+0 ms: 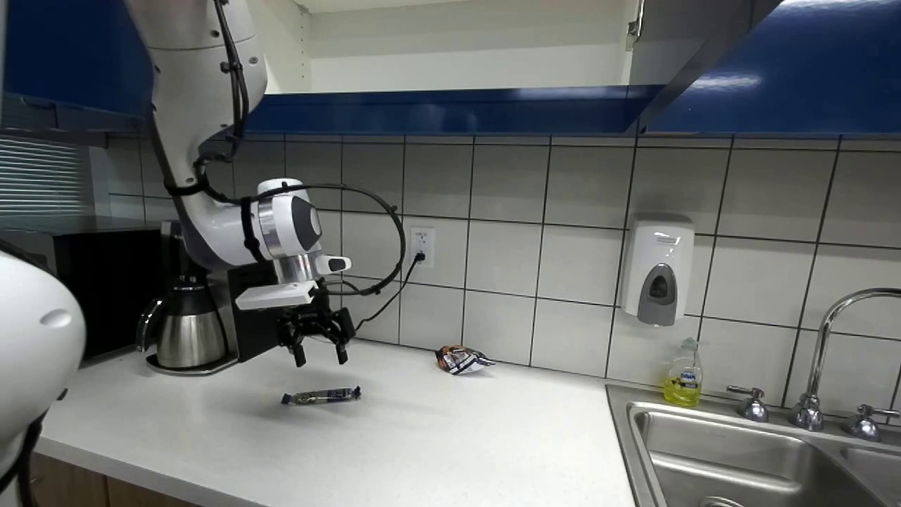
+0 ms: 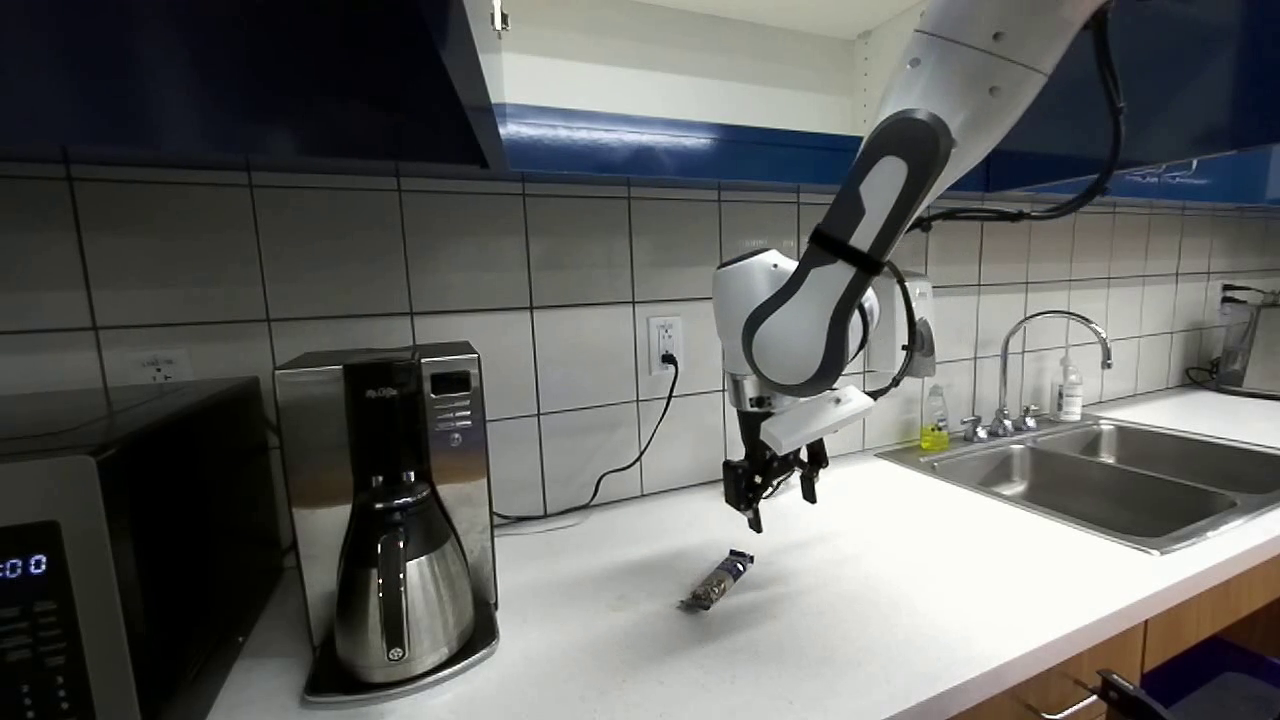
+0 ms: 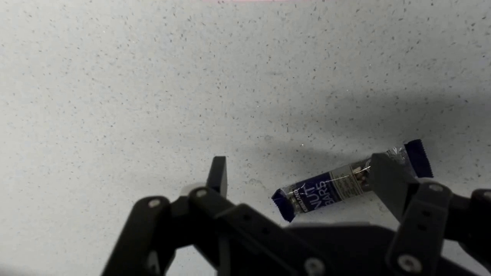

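On the white counter lies a nut bar point(image 3: 329, 188) in a clear and dark-blue wrapper; it also shows as a small dark bar point(image 1: 321, 396) in exterior view 1 and as a tilted bar point(image 2: 717, 581) in exterior view 2. Above the counter and clear of the bar hangs my gripper point(image 1: 320, 358), pointing down. Its black fingers stand apart, with nothing held between them. In the wrist view the right finger point(image 3: 389, 184) covers part of the bar, whose left end lies in the gap between the fingertips.
Against the back wall sits a crumpled orange and silver packet point(image 1: 462, 360). A coffee maker with a steel carafe point(image 2: 404, 588) and a microwave point(image 2: 120, 552) occupy the left. To the right are the sink point(image 1: 735, 456) and a yellow soap bottle point(image 1: 684, 376). Bare counter surrounds the bar.
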